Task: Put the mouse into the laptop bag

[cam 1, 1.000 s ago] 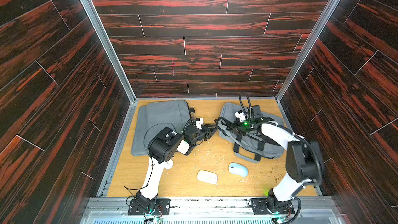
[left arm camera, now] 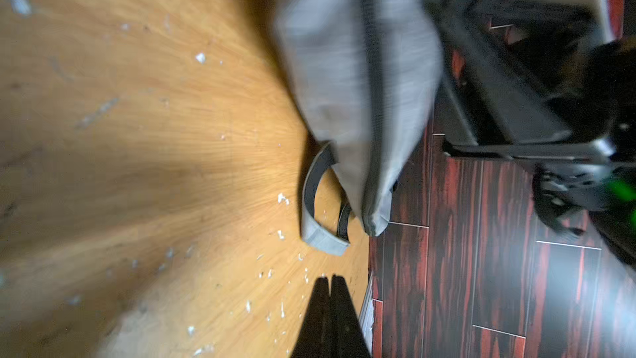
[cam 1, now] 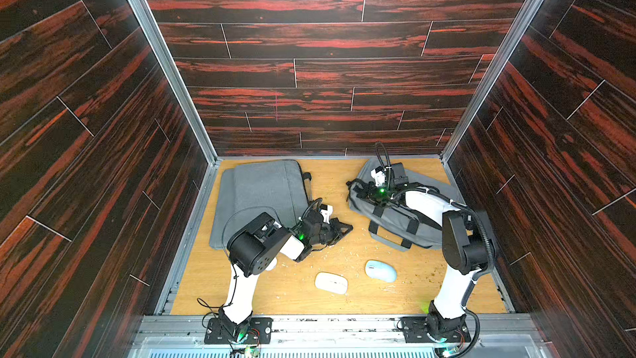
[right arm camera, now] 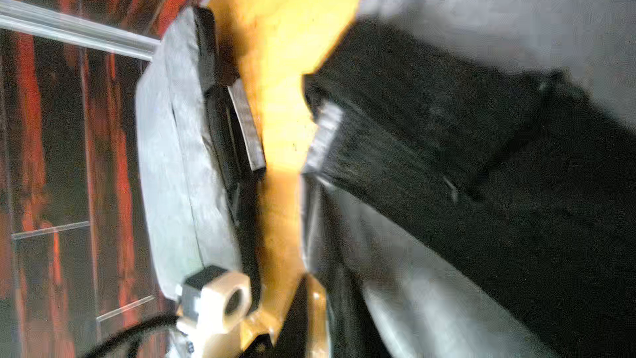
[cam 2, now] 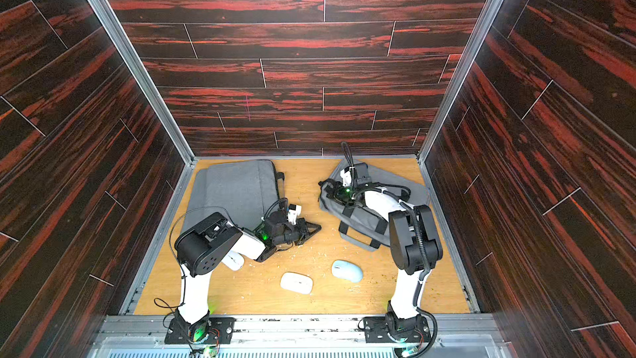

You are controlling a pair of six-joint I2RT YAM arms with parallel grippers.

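Two grey laptop bags lie on the table: a right bag with its front handle toward me, and a flat left bag. My left gripper is shut, nothing between its fingers, apart from the right bag's near-left side. At that bag's left end is my right gripper; the right wrist view is blurred and hides whether anything sits between its fingers. In front lie a white mouse and a light blue mouse. Another white mouse is partly covered by the left arm.
The right bag's handle sticks out over the table toward the blue mouse. Bare wood lies between the left gripper and the mice. Dark panelled walls close off the back and both sides.
My left gripper has drawn away from the right bag's left corner, toward the front. Its fingers missed that corner of the bag and closed on nothing. The right arm swung left and the right bag shifted a little with it.
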